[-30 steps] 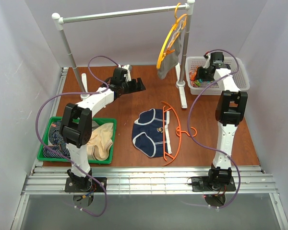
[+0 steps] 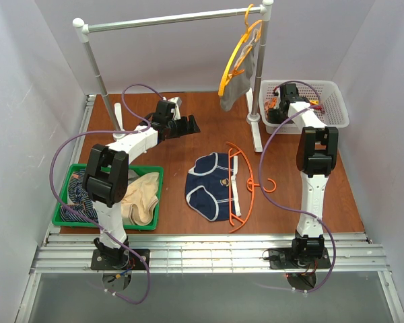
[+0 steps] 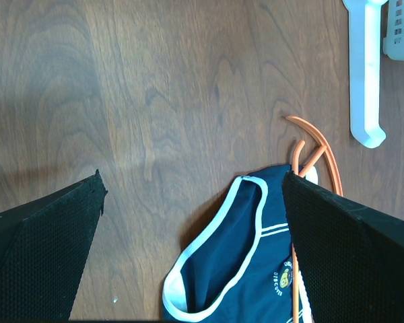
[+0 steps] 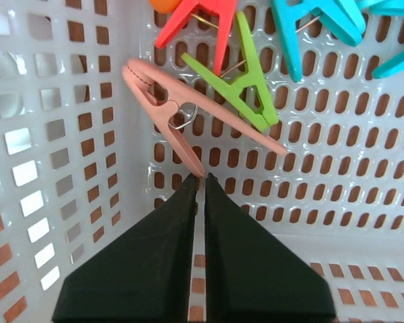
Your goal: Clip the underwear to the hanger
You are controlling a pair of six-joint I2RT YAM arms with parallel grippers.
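Navy underwear with white trim (image 2: pixel 205 185) lies flat on the table, an orange hanger (image 2: pixel 251 195) lying along its right side. My left gripper (image 2: pixel 187 125) is open and empty, above the table up and left of the underwear. My right gripper (image 2: pixel 277 113) is shut inside the white basket (image 2: pixel 333 114), at the tip of a salmon-pink clip (image 4: pixel 158 114); whether it holds that tip cannot be told. Green (image 4: pixel 252 94), red (image 4: pixel 225 13) and cyan clips (image 4: pixel 289 33) lie in the basket.
A metal rack (image 2: pixel 135 23) spans the back, with grey cloth (image 2: pixel 236 91) on orange hangers at its right end. A green tray (image 2: pixel 155 202) of folded clothes is at front left. The table's middle, above the underwear, is clear.
My right gripper has moved left within the basket since a second ago. My left arm has shifted very slightly; the underwear and hanger are unmoved.
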